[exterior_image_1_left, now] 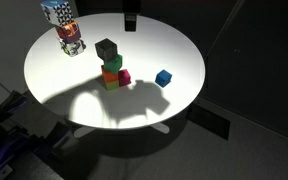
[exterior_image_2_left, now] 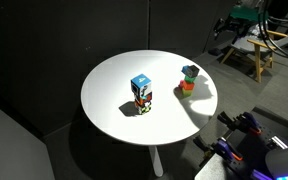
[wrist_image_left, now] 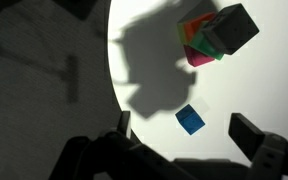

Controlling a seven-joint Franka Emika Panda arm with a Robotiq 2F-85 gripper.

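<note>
In the wrist view my gripper is open, its two dark fingers (wrist_image_left: 246, 132) wide apart. A blue cube (wrist_image_left: 190, 120) lies on the table below, within the gap as seen from there; nothing is held. That same blue cube (exterior_image_1_left: 163, 77) sits alone to the right of a small stack in the first exterior view. The stack has a black cube (exterior_image_1_left: 106, 49) on top, a green cube (exterior_image_1_left: 114, 64) under it, then an orange cube (exterior_image_1_left: 110, 76) and a yellow-green one. A crimson cube (exterior_image_1_left: 124, 77) stands beside its base. A dark part, probably a fingertip (exterior_image_1_left: 131, 22), hangs at the top edge.
A taller tower of patterned blocks (exterior_image_2_left: 141, 94) stands on the round white table (exterior_image_2_left: 109, 110), apart from the cube stack (exterior_image_2_left: 188, 82). Around the blue cube the tabletop is bare. Beyond the table's edge is dark floor.
</note>
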